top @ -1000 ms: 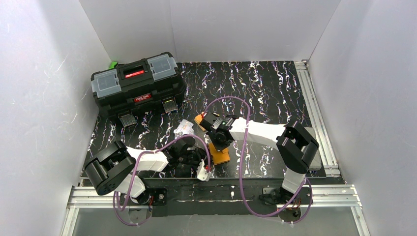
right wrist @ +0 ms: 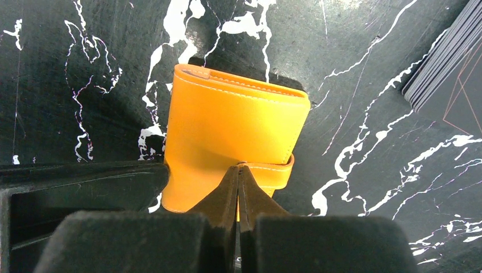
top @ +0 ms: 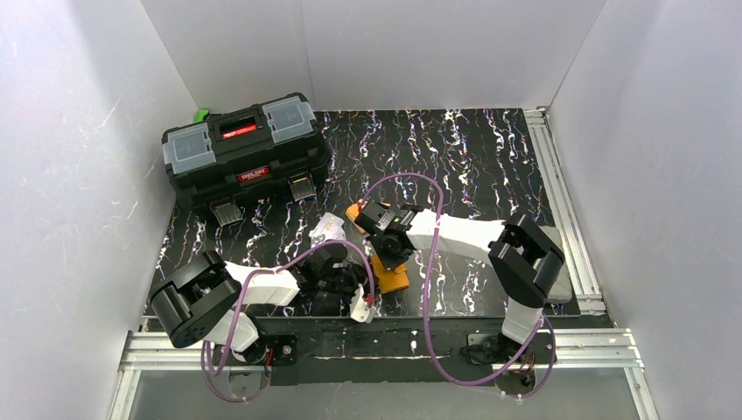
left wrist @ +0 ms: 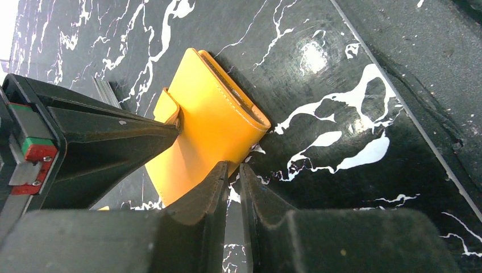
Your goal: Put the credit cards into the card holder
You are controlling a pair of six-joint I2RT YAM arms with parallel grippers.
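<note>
An orange card holder [top: 395, 278] with a fold-over strap lies near the table's front edge. In the left wrist view, my left gripper has its fingers nearly together on the lower edge of the holder [left wrist: 213, 122]. From the holder's other side comes my right gripper, shut, its tips at the end of the strap [right wrist: 270, 175]. Whether any strap is pinched between them cannot be made out. A stack of dark grey cards [right wrist: 455, 74] lies apart from the holder in the right wrist view; in the left wrist view only a sliver of the stack [left wrist: 106, 92] shows.
At the back left stands a black toolbox [top: 249, 153]. White card-like pieces [top: 329, 226] lie left of the right gripper, and another orange item [top: 353, 213] is partly hidden behind it. The back right of the table is clear.
The right arm's elbow and its purple cable have shifted very slightly to the left. The left arm and the card holder look unmoved.
</note>
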